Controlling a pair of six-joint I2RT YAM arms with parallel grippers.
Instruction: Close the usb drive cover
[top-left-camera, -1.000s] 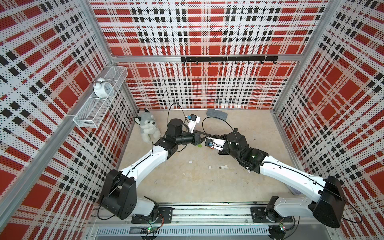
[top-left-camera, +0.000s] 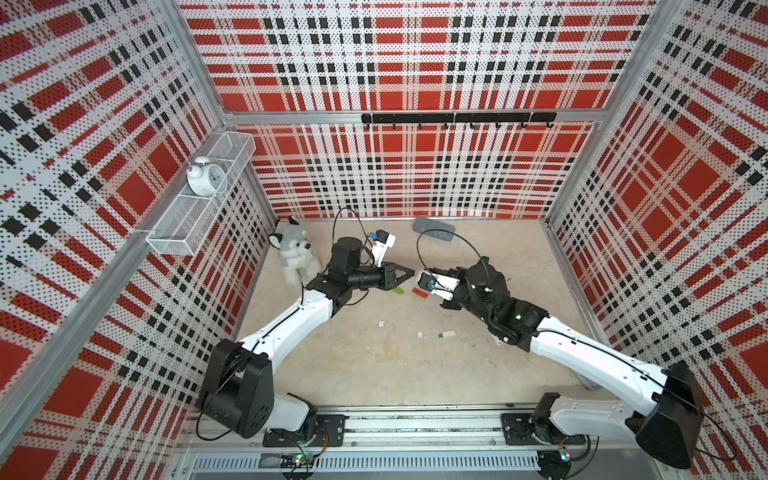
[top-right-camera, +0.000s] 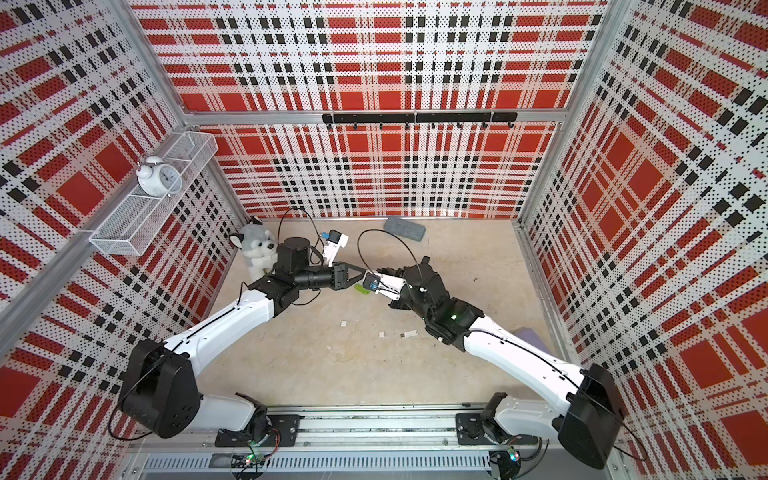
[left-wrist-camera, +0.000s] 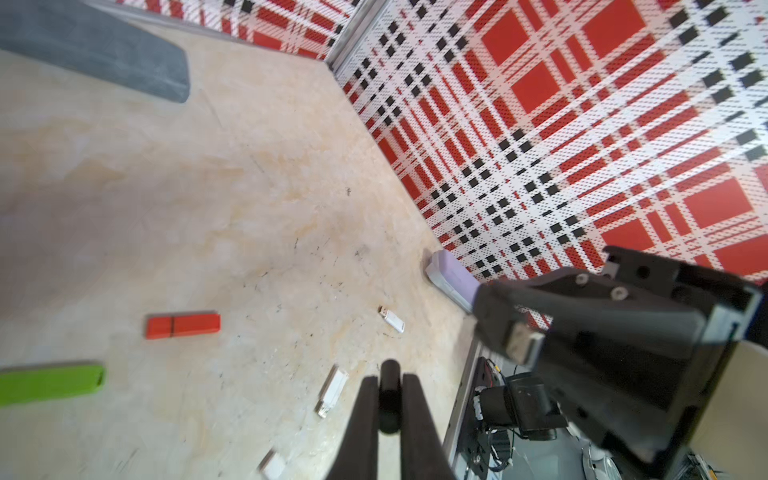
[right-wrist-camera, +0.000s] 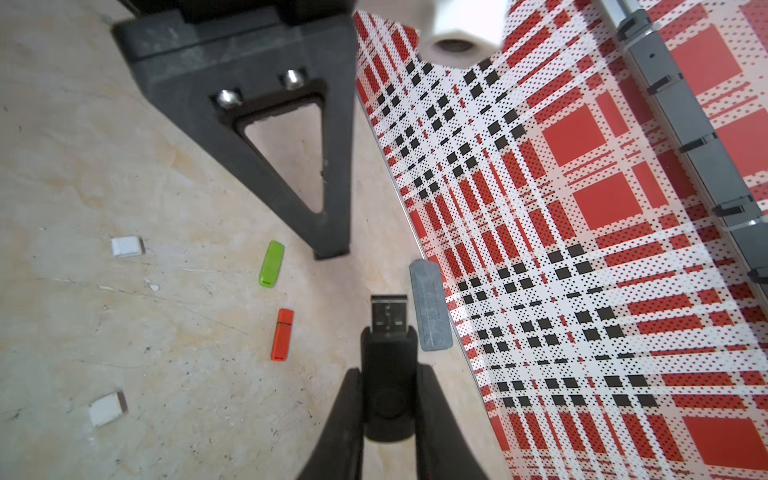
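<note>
A black usb drive (right-wrist-camera: 389, 376) sits between the fingers of my right gripper, shut on its body. Its bare metal plug (right-wrist-camera: 389, 313) points out beyond the fingertips. In the left wrist view, my left gripper is shut, with a small rounded black piece (left-wrist-camera: 389, 400), apparently the cover, showing between its fingers. Both grippers face each other above the middle of the table, with a small gap between them in the top left view. Their fingertips are hard to make out from above, where the right camera mount (top-left-camera: 440, 286) blocks the right ones.
Below lie a red usb stick (right-wrist-camera: 281, 334), a green one (right-wrist-camera: 271, 264) and several small white pieces, including a white stick (left-wrist-camera: 332, 389). A grey case (top-left-camera: 433, 229) lies near the back wall; a plush dog (top-left-camera: 296, 250) sits at the left. The front table is mostly clear.
My right gripper has drawn back to the right, away from the left one, uncovering the red stick. My left gripper has shifted only slightly to the left.
</note>
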